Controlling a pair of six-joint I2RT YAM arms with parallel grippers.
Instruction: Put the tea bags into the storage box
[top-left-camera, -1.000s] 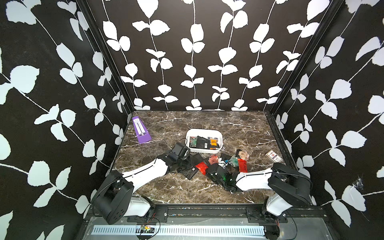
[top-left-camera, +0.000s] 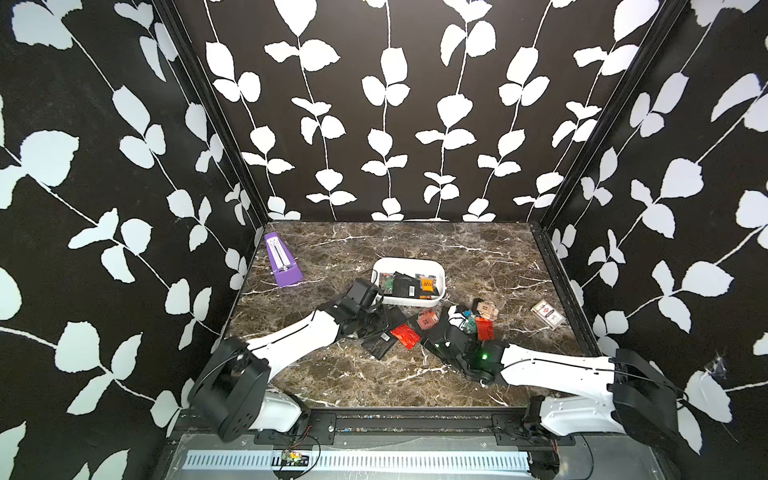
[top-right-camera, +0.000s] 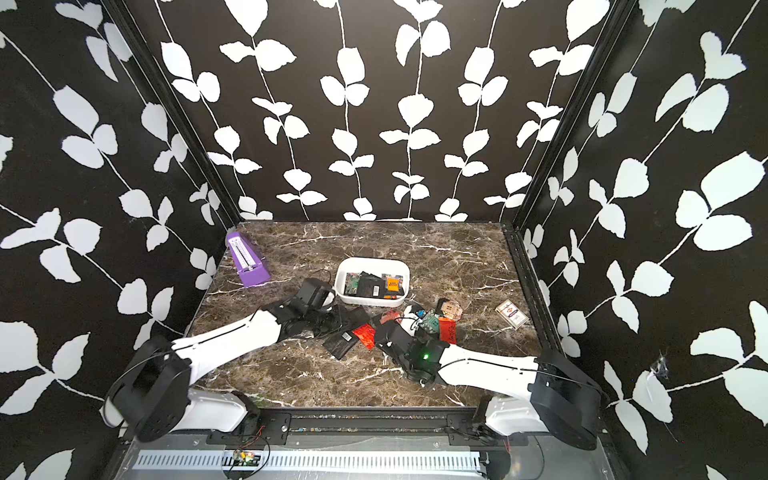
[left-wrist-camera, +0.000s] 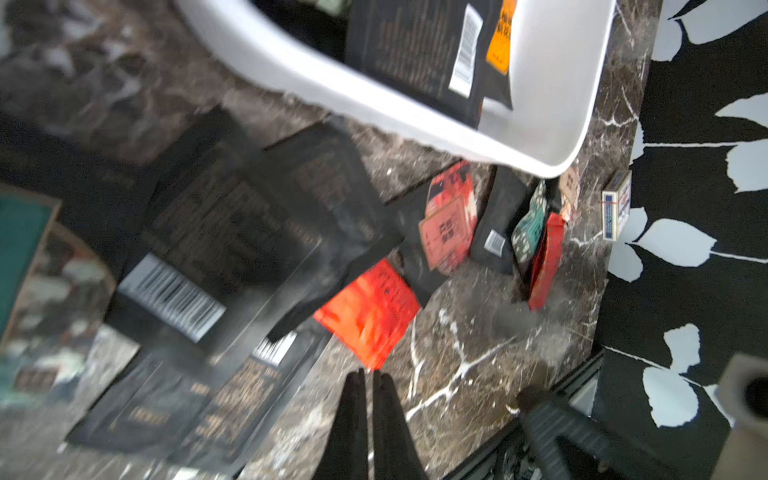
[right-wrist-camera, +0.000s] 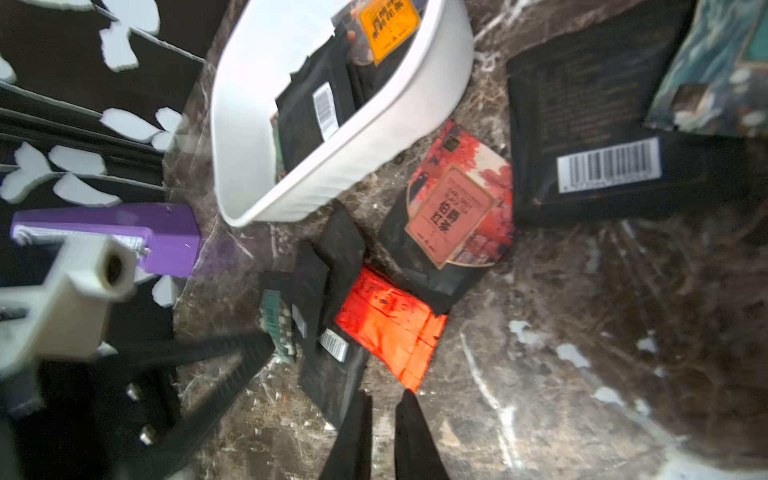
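The white storage box (top-left-camera: 409, 301) holds several tea bags, one a black bag (right-wrist-camera: 302, 120) with a barcode. Outside its front wall lie more bags: a bright red tea bag (right-wrist-camera: 392, 320), a pink-labelled bag (right-wrist-camera: 453, 209), black bags (left-wrist-camera: 232, 224) to the left, and a red bag (top-left-camera: 484, 328) on the right. Above the table near the red bag, my left gripper is shut, nothing showing between its fingers. My right gripper stands part open with an empty gap, just in front of the bright red bag's lower edge in its wrist view.
A purple metronome-like object (top-left-camera: 283, 260) stands at the back left. On the right lies a small card box (top-left-camera: 549, 313). Both arms are close together over the bags; the marble table (top-left-camera: 480, 248) behind the box is clear.
The right gripper has moved to the right in the top left view, and its forearm has swung outward. The left gripper has shifted slightly right and up. The box and loose bags look unmoved.
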